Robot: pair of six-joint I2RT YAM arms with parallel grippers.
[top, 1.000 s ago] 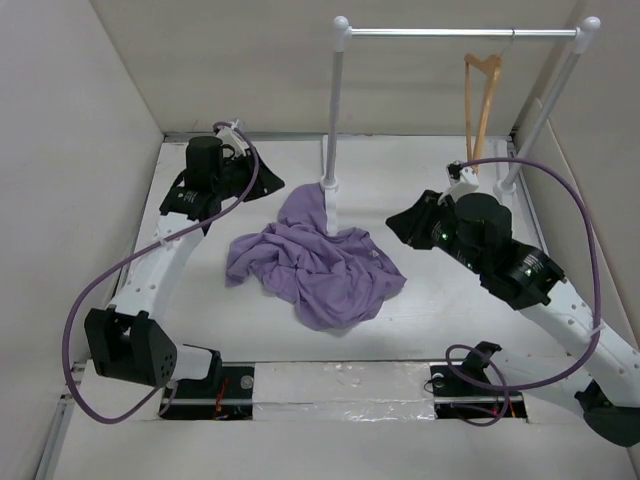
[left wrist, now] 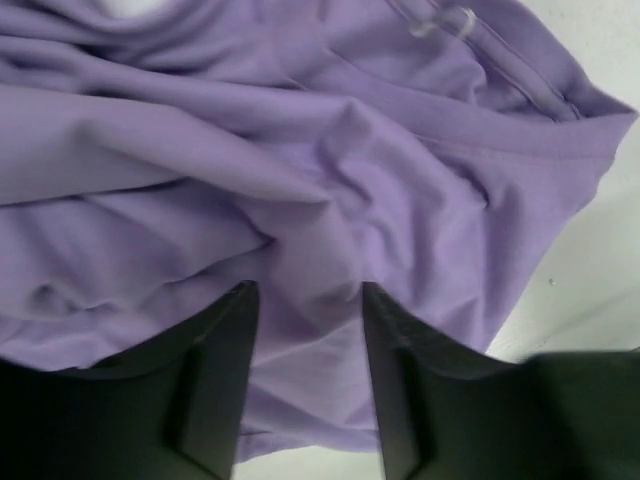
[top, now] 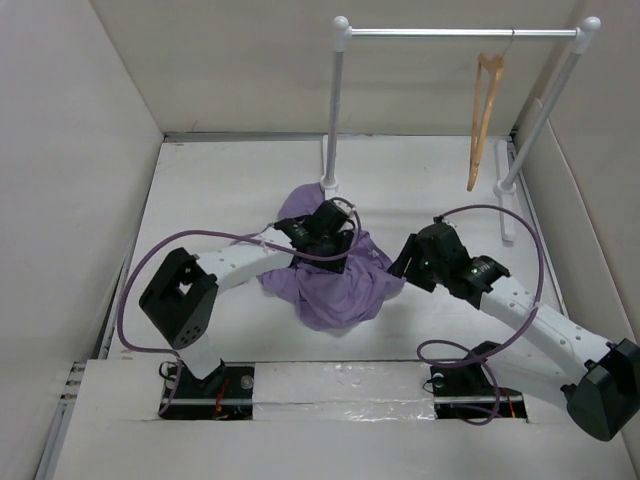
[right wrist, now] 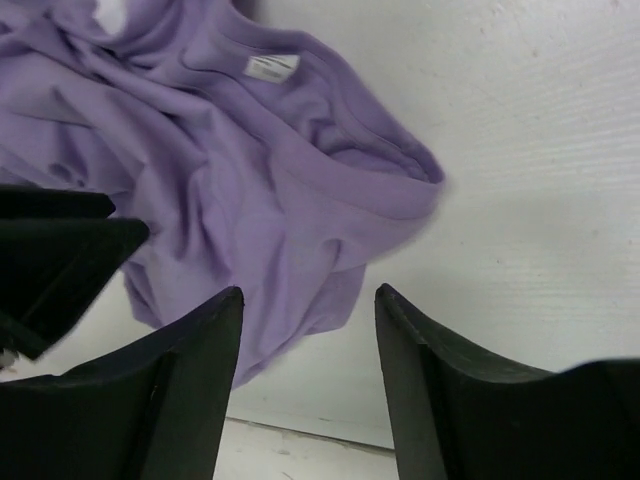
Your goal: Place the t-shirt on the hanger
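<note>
A crumpled purple t-shirt [top: 330, 295] lies on the white floor of the workspace. My left gripper [top: 340, 255] is low over its middle, fingers apart with cloth below and between them in the left wrist view [left wrist: 310, 300]. My right gripper [top: 405, 260] stands open beside the shirt's right edge; in the right wrist view the shirt [right wrist: 290, 210] lies beneath it, and a dark part of the left gripper shows at the left. The wooden hanger [top: 482, 110] hangs from the rail at the back right.
A white rack with top rail [top: 440, 33] stands at the back, its left foot next to the shirt. Bare floor [top: 440, 170] lies between the posts and at the far left. Walls close the sides and back.
Both arms have come down toward the shirt: the left moved right and forward over its middle, the right moved lower to its right edge. The shirt looks little changed.
</note>
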